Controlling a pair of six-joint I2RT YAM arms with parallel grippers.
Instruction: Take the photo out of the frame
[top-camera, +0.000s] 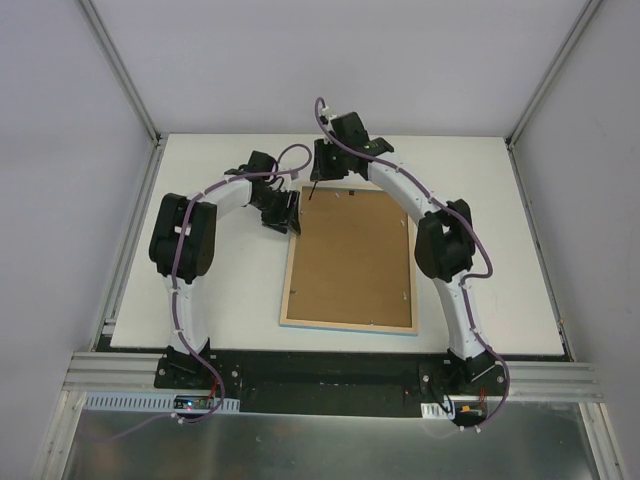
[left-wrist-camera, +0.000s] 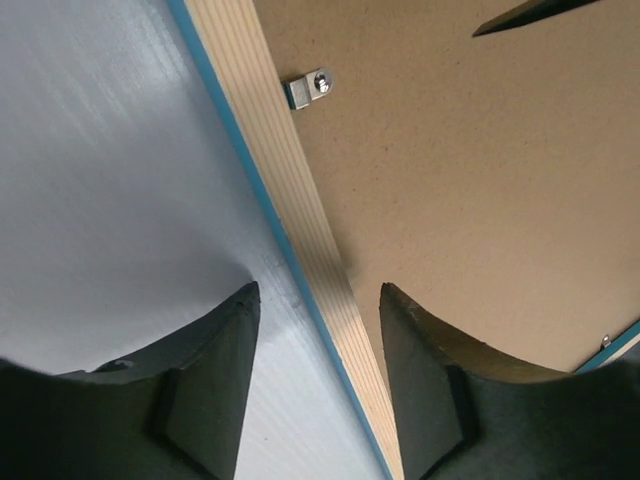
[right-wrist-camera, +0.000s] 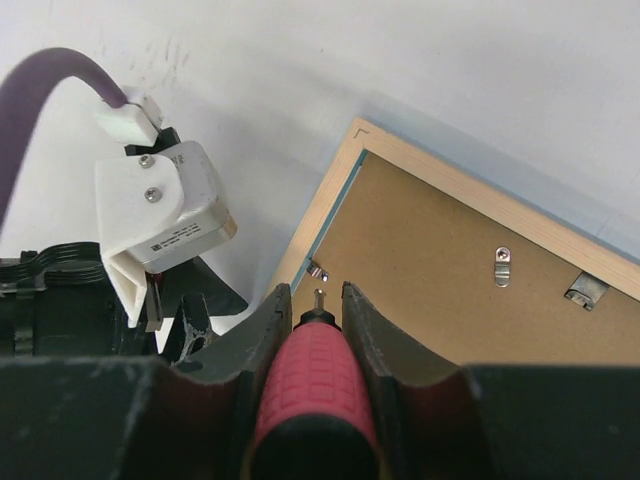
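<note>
The photo frame (top-camera: 349, 262) lies back-up on the white table, showing its brown backing board (left-wrist-camera: 480, 160), pale wood border and small metal clips (left-wrist-camera: 312, 85). My right gripper is shut on a red-handled screwdriver (right-wrist-camera: 312, 390), its tip near a clip (right-wrist-camera: 318, 270) by the frame's top-left corner. My left gripper hangs open over the left border (left-wrist-camera: 320, 260), one finger either side of it; the top view puts it beside the top-left part of the frame. No photo shows.
Both arms crowd the frame's upper left. The white table (top-camera: 190, 300) is clear around the frame, with walls at the sides and back.
</note>
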